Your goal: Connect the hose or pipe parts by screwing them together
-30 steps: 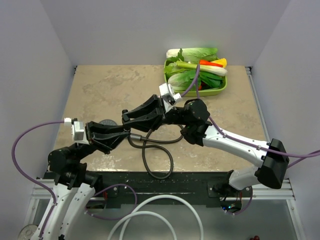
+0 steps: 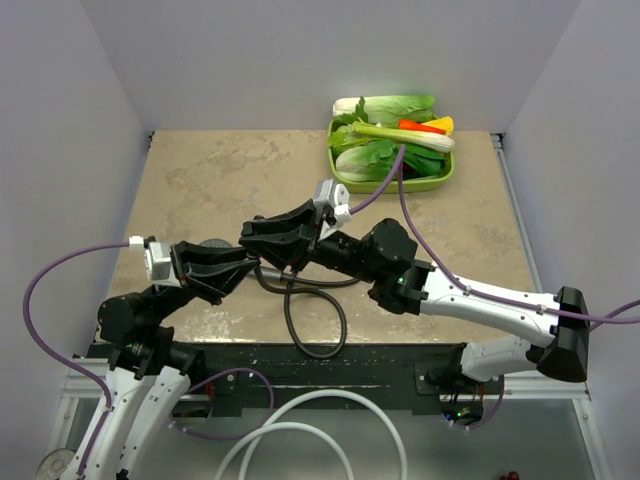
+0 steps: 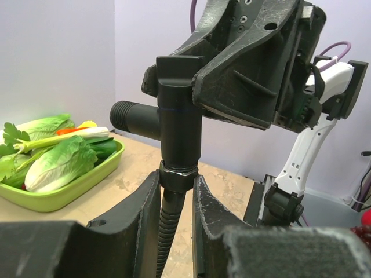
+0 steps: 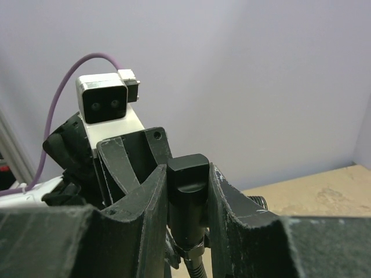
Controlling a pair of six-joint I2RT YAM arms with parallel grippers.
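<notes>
A black hose fitting [image 3: 178,130] stands upright between my two grippers, a threaded side port pointing sideways and a ribbed hose [image 3: 169,234] running down from it. My left gripper is closed round the collar at its lower part. Above, my right gripper holds the fitting's top end between its fingertips. In the top view both grippers meet near the middle, above looped black hose [image 2: 340,330] on the table.
A green bin of vegetables [image 2: 430,183] sits at the back right. The table [image 2: 200,170] is clear at the back left. White tubing [image 2: 340,395] lies beyond the front edge.
My right arm has shifted slightly down toward the front in the top view, its wrist now angled differently at the fitting. The left arm is almost unchanged.
</notes>
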